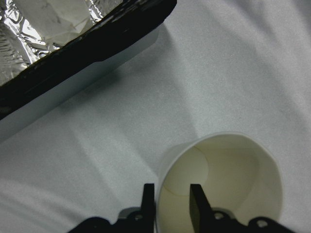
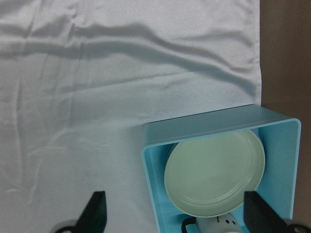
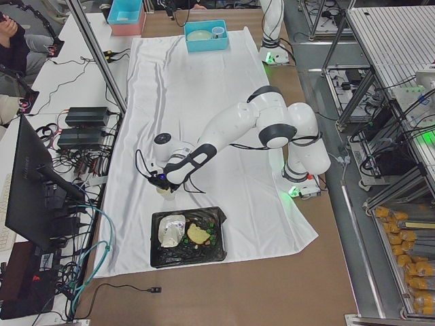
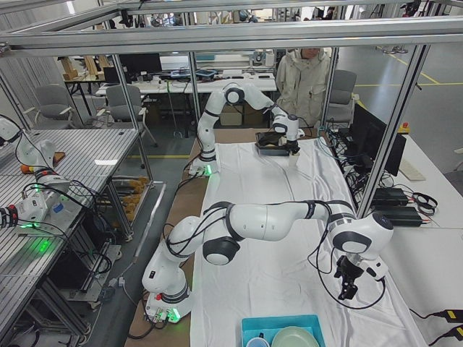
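Note:
A white cup (image 1: pixel 243 179) stands on the white cloth beside a black tray (image 3: pixel 156 238) holding a foil packet (image 3: pixel 171 231), a yellow piece (image 3: pixel 198 233) and small bits. My left gripper is at the cup, its fingers apart on either side of the rim. In the right wrist view my right gripper stands open above the cloth at a blue bin (image 2: pixel 221 116), which holds a pale green plate (image 2: pixel 214 172) and a mug (image 2: pixel 218 224).
A monitor (image 3: pixel 27 176), cables and black boxes (image 3: pixel 85 115) line the side table at left in the camera left view. The cloth (image 3: pixel 190 95) is largely clear between the bin and tray.

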